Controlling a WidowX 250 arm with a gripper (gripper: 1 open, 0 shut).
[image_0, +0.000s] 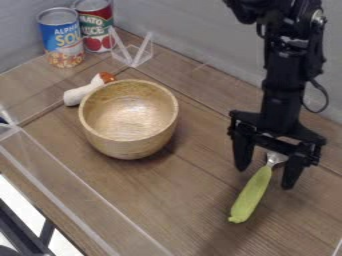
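My black gripper hangs low on the right, open, its fingers straddling the pale upper end of a long yellow-green object, which lies on the wooden table pointing toward the front. Whether the fingers touch it I cannot tell.
A wooden bowl stands left of centre. Behind it lies a white object with an orange end. Two cans, a blue one and a red one, stand at the back left. The table's front left edge shows; the middle is clear.
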